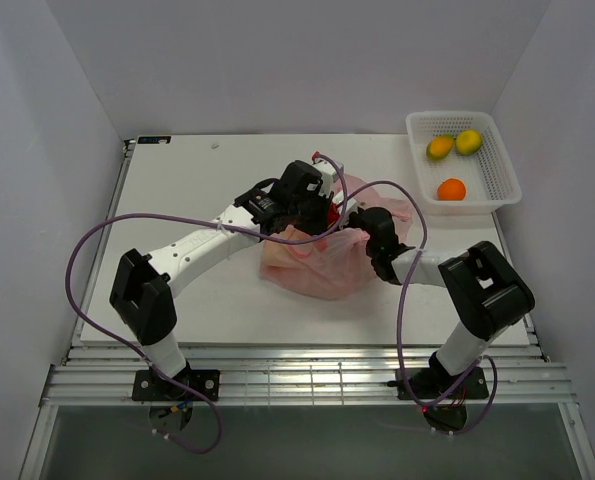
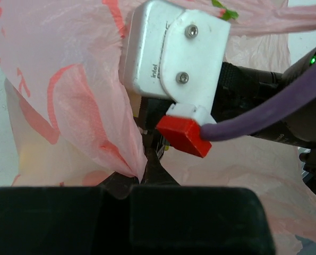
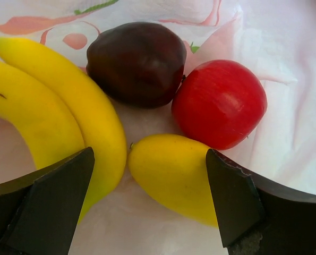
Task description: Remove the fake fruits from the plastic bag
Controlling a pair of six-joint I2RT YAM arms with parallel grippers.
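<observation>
The pink plastic bag [image 1: 317, 275] lies mid-table. My left gripper [image 1: 322, 212] is over it, shut, with bag film pinched between its fingertips in the left wrist view. My right gripper is inside the bag, part open, above the fruits: two bananas [image 3: 88, 111], a dark round fruit [image 3: 134, 61], a red apple [image 3: 219, 103] and a yellow oval fruit [image 3: 168, 175], which lies between its fingers. In the left wrist view the right gripper's white camera housing [image 2: 173, 53] shows against the bag.
A white perforated basket [image 1: 487, 175] at the back right holds two yellow fruits [image 1: 439, 147] and an orange [image 1: 451, 189]. The table's left part is clear.
</observation>
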